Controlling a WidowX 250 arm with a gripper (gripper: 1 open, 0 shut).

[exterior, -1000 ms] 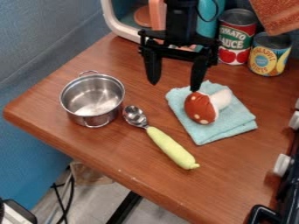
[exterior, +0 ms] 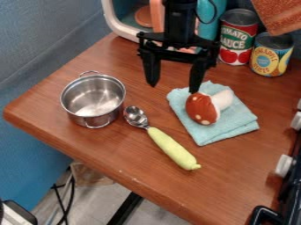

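My black gripper (exterior: 173,76) hangs open above the table, its two fingers apart with nothing between them, over the area left of and above a folded blue cloth (exterior: 220,128). A red-and-white toy mushroom (exterior: 202,110) lies on the cloth. A steel pot (exterior: 91,98) stands on the left of the table, with a spoon (exterior: 136,117) to its right, its pale yellow handle toward the front.
A tomato can (exterior: 237,42) and a yellow can (exterior: 270,59) stand at the back right. A toy microwave (exterior: 120,18) is at the back. A black appliance (exterior: 283,198) lines the right edge. The wooden table (exterior: 59,123) is clear at front right.
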